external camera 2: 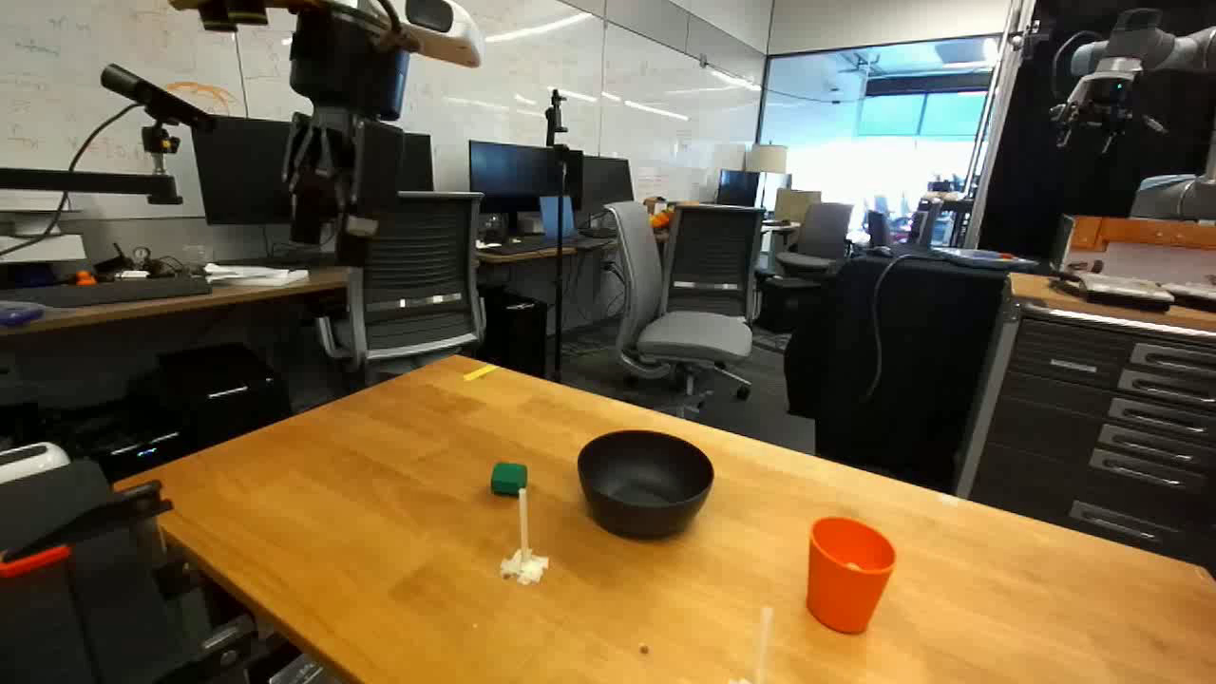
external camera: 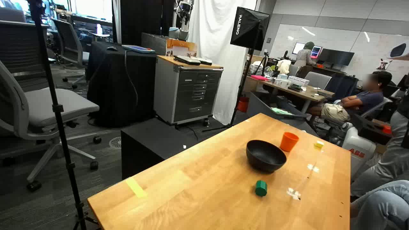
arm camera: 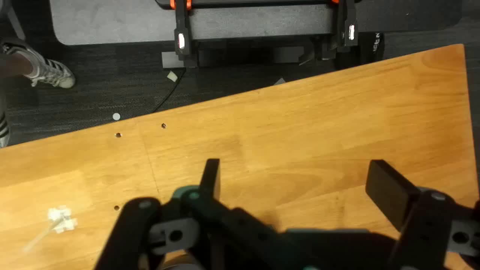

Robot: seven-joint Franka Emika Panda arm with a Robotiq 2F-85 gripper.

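Observation:
A black bowl (external camera: 265, 156) (external camera 2: 645, 484) stands upright near the middle of the table. The small green block (external camera: 261, 188) (external camera 2: 508, 478) lies beside it, apart from the bowl. On the bowl's other side is an upright orange cup (external camera: 289, 141) (external camera 2: 850, 575); something small and pale shows inside it in exterior view 2. My gripper is open, its fingers wide apart over bare wood in the wrist view. In exterior view 2 it hangs high above the table at the upper left, clear of every object. The bowl and cup are out of the wrist view.
A small yellow object (external camera: 318, 144) sits beyond the cup. Thin pale sticks rise from white tape patches (external camera: 293, 193) (external camera 2: 524, 565) on the table. Yellow tape (external camera: 136, 187) marks one end. Much of the wooden table (external camera: 184, 195) is bare. People sit close by on the right in exterior view 1.

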